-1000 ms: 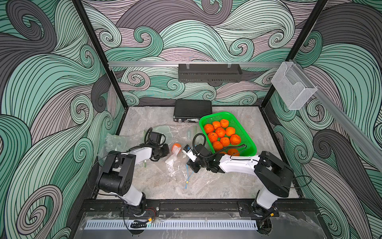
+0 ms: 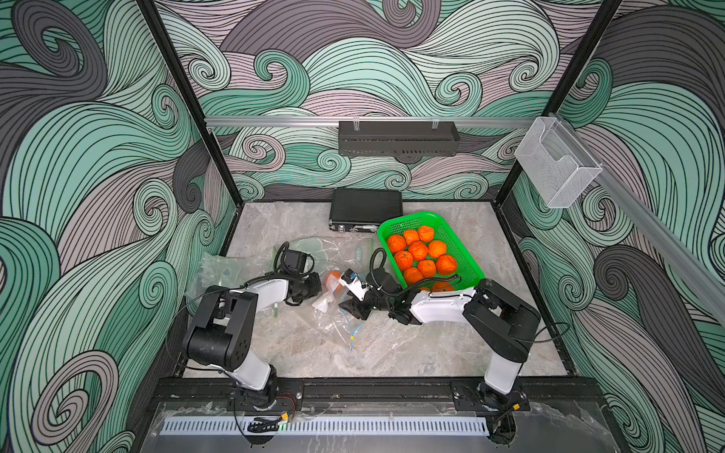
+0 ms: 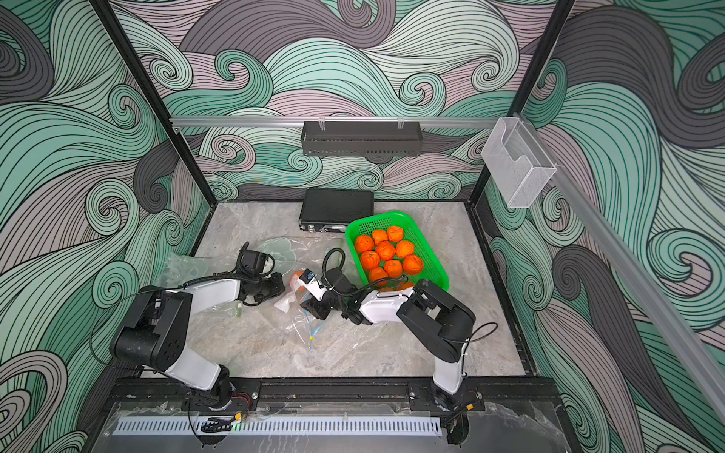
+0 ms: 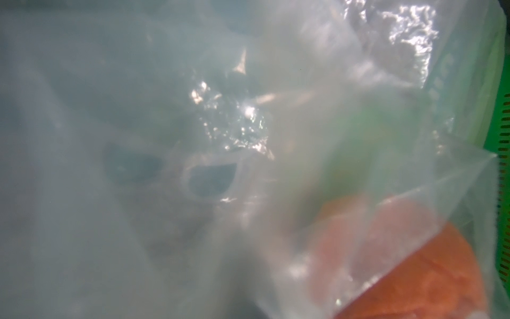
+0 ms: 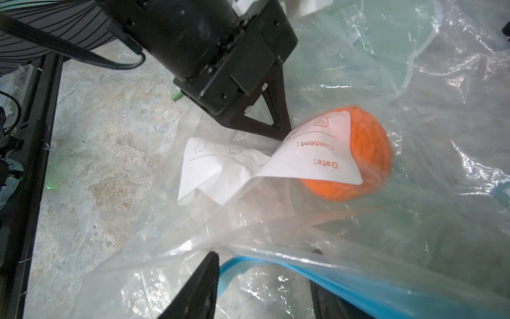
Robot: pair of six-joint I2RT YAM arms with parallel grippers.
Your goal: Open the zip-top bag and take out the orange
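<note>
A clear zip bag with a blue zip strip (image 5: 340,289) and a white label (image 5: 318,154) lies on the table, an orange (image 5: 372,148) inside it. My left gripper (image 2: 309,290) is shut at the bag's left part beside the orange; whether film is between its tips cannot be told, and its wrist view is filled with hazy plastic. My right gripper stands open over the bag's near right part, its fingers either side of the blue strip, partly behind the film.
A green basket of oranges (image 2: 472,268) is at the right, a black case (image 2: 366,207) at the back. The table's front left is mostly clear.
My right gripper has moved left, closer to the orange and over the blue strip. The left arm has stayed put.
</note>
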